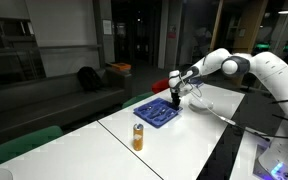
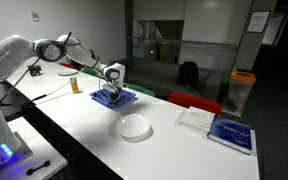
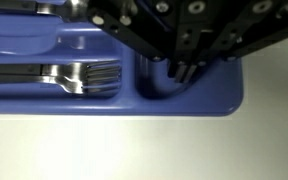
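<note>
A blue cutlery tray [image 1: 154,113] lies on the white table, and in the wrist view its rounded corner [image 3: 228,103] shows below the gripper. A fork [image 3: 79,76] with a dark handle rests in one compartment. Part of another utensil [image 3: 64,10] lies in the section above it. My gripper is shut, with its fingertips over the end compartment beside the fork's tines. Nothing shows between the fingers. From the side, the gripper [image 2: 114,94] reaches down at the tray [image 2: 102,98]; whether it touches the tray floor cannot be told.
A white bowl [image 2: 133,126] stands on the table near the tray. An orange-brown bottle or can [image 1: 138,137] stands apart from it. A white book [image 2: 196,118] and a blue book [image 2: 231,133] lie farther off. Much of the tabletop [image 1: 74,155] is bare.
</note>
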